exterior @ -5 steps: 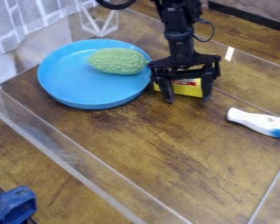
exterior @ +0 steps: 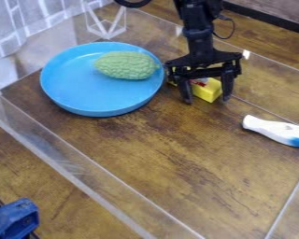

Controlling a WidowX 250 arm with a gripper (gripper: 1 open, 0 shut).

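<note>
The black gripper (exterior: 202,78) is low over a yellow box (exterior: 207,91) at the back middle of the wooden table (exterior: 164,177), its open fingers around or just over the box. The box has some red on it and is partly hidden by the fingers.
A blue plate (exterior: 90,95) with a green corn-like object (exterior: 127,64) lies to the left. A white and blue bottle (exterior: 277,129) lies at the right. A blue object (exterior: 10,219) is at the lower left, off the tabletop. The front of the table is clear.
The gripper has shifted slightly to the right and back, and the yellow box has shifted and turned under it. The other objects have not moved.
</note>
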